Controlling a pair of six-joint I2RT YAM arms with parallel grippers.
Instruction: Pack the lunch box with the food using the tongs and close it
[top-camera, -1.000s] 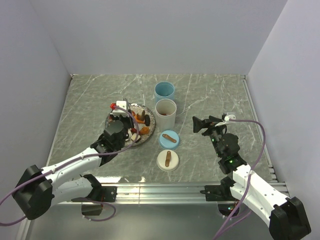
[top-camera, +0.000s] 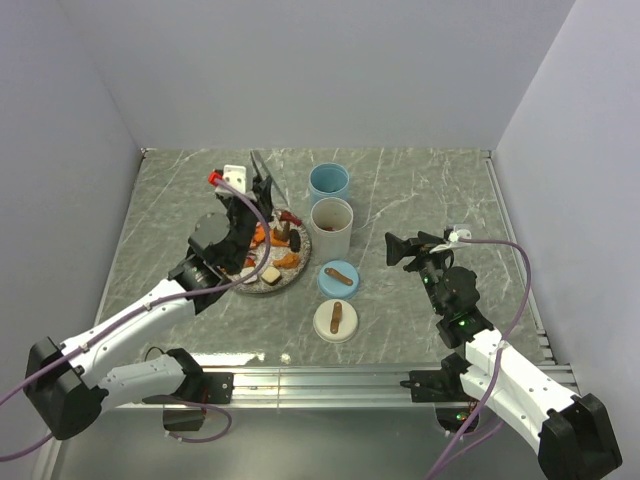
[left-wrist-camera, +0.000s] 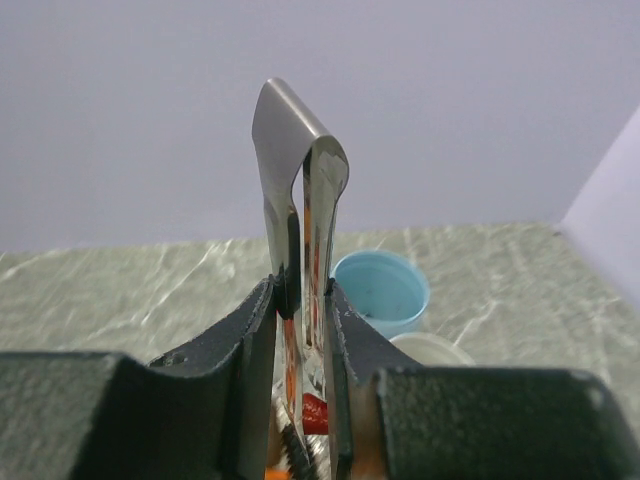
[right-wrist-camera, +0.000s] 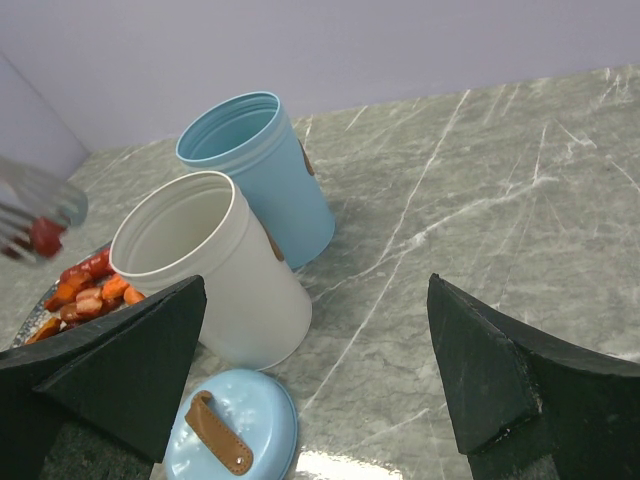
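My left gripper is shut on metal tongs (left-wrist-camera: 296, 140), whose bent end stands up above its fingers. It hangs over the round tray (top-camera: 303, 262) of mixed food. At the left edge of the right wrist view, the blurred tong tips (right-wrist-camera: 35, 190) have a red piece (right-wrist-camera: 45, 237) at them, apparently between them. A white container (top-camera: 332, 232) stands right of the tray, a blue container (top-camera: 328, 181) behind it. My right gripper is open and empty, above the table to the right. The containers' insides are mostly hidden.
In front of the containers lie a blue lid (top-camera: 330, 288) and a white lid (top-camera: 346, 325), each with a brown strap. The table (top-camera: 420, 185) is bare at the back right. Walls enclose the back and sides.
My left gripper has risen with the tongs and shifted slightly toward the back right. More of the tongs now shows in the top view. The right arm, containers and lids have stayed still.
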